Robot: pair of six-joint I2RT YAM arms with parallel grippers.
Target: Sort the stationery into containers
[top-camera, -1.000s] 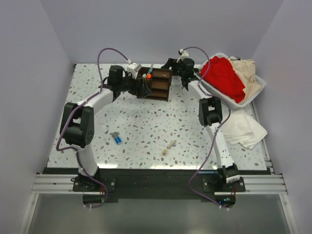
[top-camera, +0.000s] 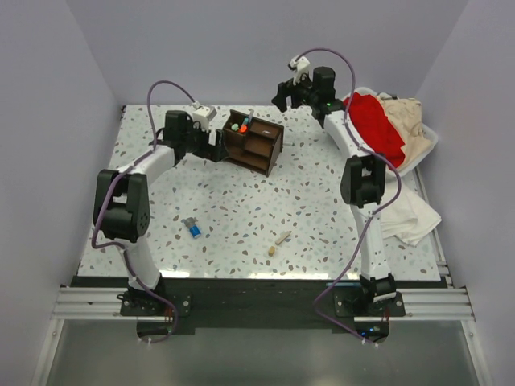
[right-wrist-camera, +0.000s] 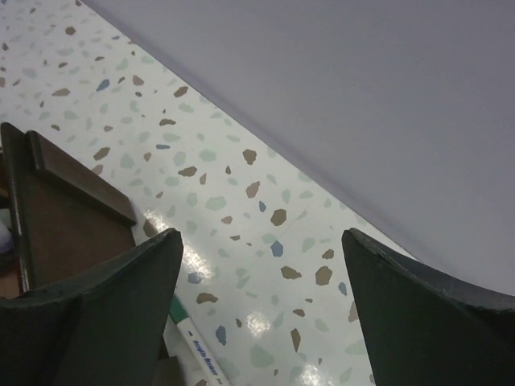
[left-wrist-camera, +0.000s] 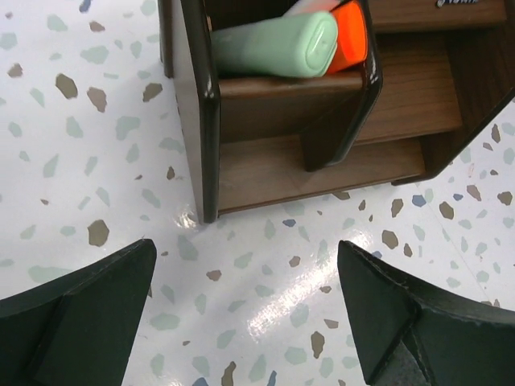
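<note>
A dark brown wooden organizer [top-camera: 259,145] stands turned at an angle near the back of the table. One of its compartments holds a green item [left-wrist-camera: 278,47] and an orange item [left-wrist-camera: 348,36]. My left gripper [top-camera: 216,146] is open at its left front corner, with only bare tabletop between the fingers. Right of the organizer, my right gripper [top-camera: 286,96] is part open near the back edge, nothing between its fingers. A white and green marker [right-wrist-camera: 199,351] lies on the table beside the organizer. Toward the front lie a blue-capped item [top-camera: 193,229] and a small pale stick [top-camera: 283,237].
A white bin [top-camera: 430,145] with red and beige cloth stands at the right. White cloth [top-camera: 406,215] lies in front of it. A yellowish piece [top-camera: 272,251] lies near the front edge. The middle of the table is clear.
The organizer has turned from roughly square to an angle. My left gripper has backed off to the left. The right arm moved right, and its gripper is farther back.
</note>
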